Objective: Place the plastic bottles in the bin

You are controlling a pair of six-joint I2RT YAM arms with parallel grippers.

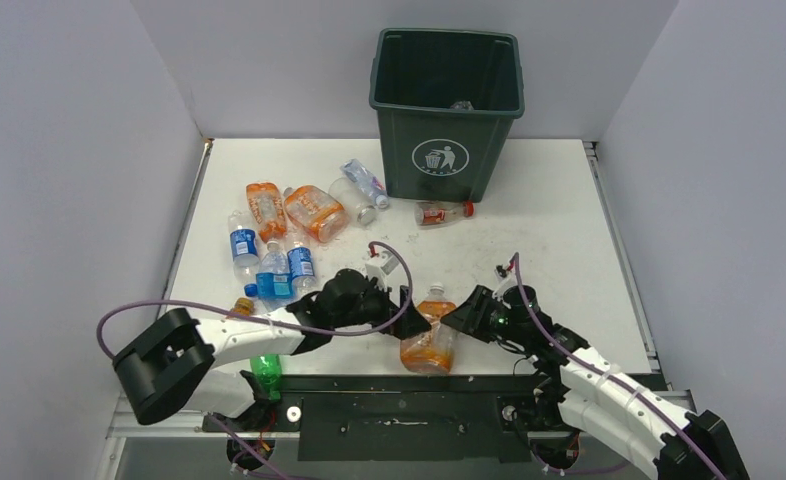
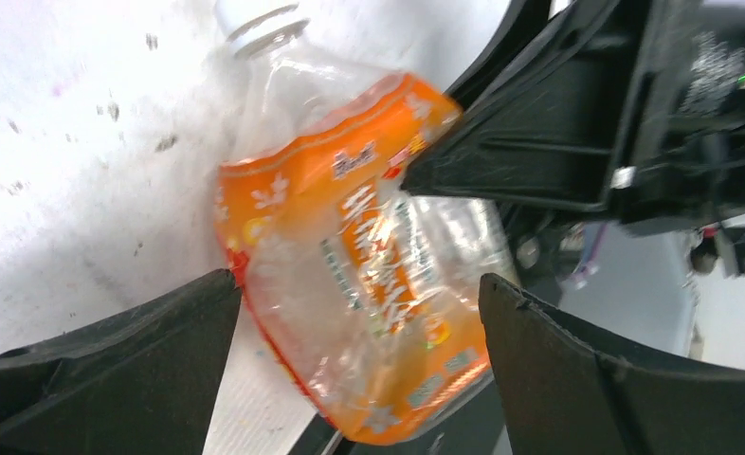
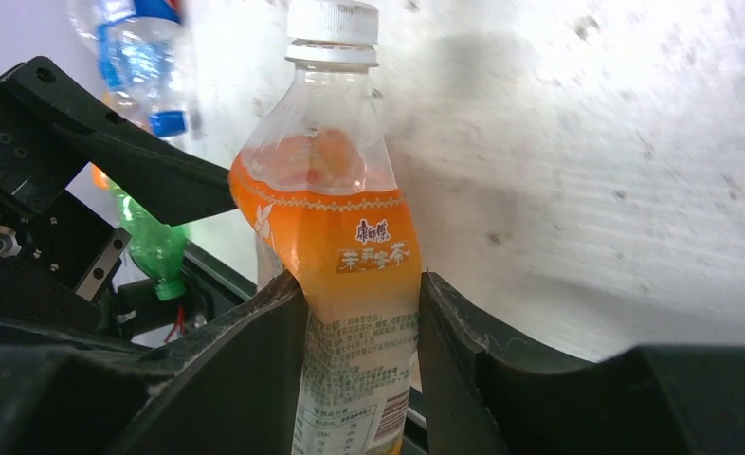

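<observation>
An orange-labelled plastic bottle with a white cap is held up near the front of the table. My right gripper is shut on it, with the label creased between its fingers. Facing it from the left, my left gripper stands open, its fingers spread and the bottle beyond them, not clasped. The green bin stands at the table's back edge with something clear inside. Several bottles lie at the left, among them another orange-labelled bottle and a blue-labelled bottle.
A red-capped bottle lies just in front of the bin. At the front left, a green bottle is partly hidden by the left arm. The far right of the table is bare.
</observation>
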